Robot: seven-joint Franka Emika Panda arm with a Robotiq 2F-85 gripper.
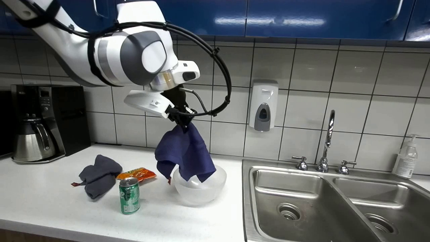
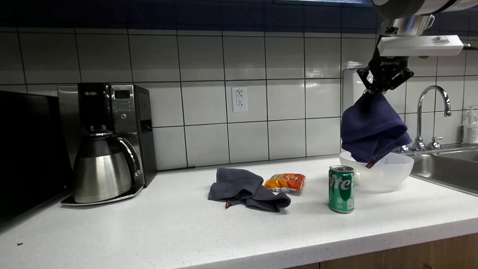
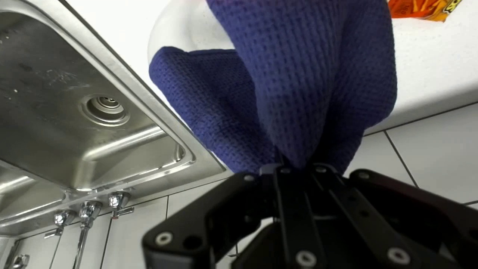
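A blue-purple cloth (image 1: 186,152) hangs from my gripper (image 2: 375,92), which is shut on its upper part. In the wrist view the cloth (image 3: 291,80) spreads out in folds from between the fingertips and hides much of what lies below. Under it on the counter stands a translucent white bowl (image 1: 201,189); the cloth's lower corners hang at about the height of its rim in the exterior views. Whether they touch the bowl I cannot tell.
Left of the bowl are a green can (image 1: 129,196), an orange snack packet (image 2: 285,182) and a dark grey cloth (image 2: 246,188). A coffee maker (image 2: 112,139) stands farther left. The steel sink (image 1: 250,201) lies to the right, with a soap dispenser (image 1: 263,105) on the wall.
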